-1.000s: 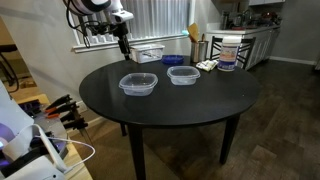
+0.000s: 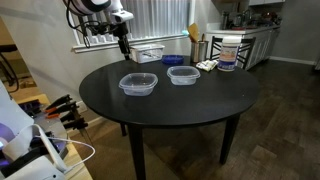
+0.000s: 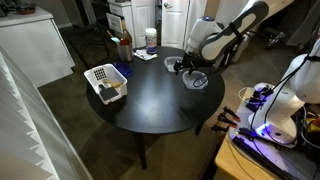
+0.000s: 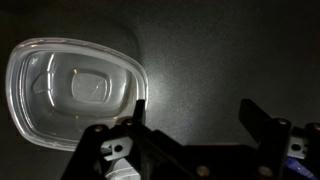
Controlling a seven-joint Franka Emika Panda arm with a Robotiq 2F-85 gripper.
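Two clear plastic containers stand on the dark round table (image 2: pixel 215 100): a nearer container (image 2: pixel 138 86) at its left front and a farther container (image 2: pixel 183 75) to the right of it. From the wrist, one clear container (image 4: pixel 85 95) fills the left side, empty and with its opening facing up. Part of another clear piece shows at the bottom edge. My gripper is open, its fingers wide apart with only bare tabletop between them. In exterior view 1 the gripper (image 2: pixel 124 46) hangs above the table's back left, apart from both containers.
Along the table's far side are a white basket (image 3: pixel 105 86), a utensil holder (image 3: pixel 125 50), a blue item (image 2: pixel 174 60) and a white tub with a coloured label (image 2: pixel 228 54). The table's front and right, seen in exterior view 1, are clear.
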